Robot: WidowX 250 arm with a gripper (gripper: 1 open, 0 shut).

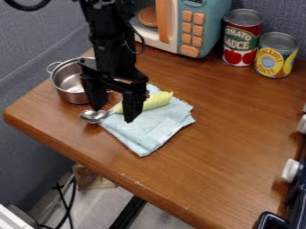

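Note:
My black gripper (114, 106) hangs low over the left part of the wooden table, above a pale blue cloth (149, 134). A pale yellow object (157, 99), perhaps a corn cob or banana, lies on the cloth, partly behind the gripper. A metal spoon or ladle (93, 115) lies at the cloth's left edge, just below the gripper. A steel pot (68, 82) stands behind the arm at the left. Whether the fingers hold anything is hard to tell, as dark parts overlap.
A toy microwave (196, 31), a tomato can (241, 40) and a yellow-labelled can (276, 55) stand at the back. A dark appliance (289, 179) lines the right edge. The middle and right of the tabletop are clear.

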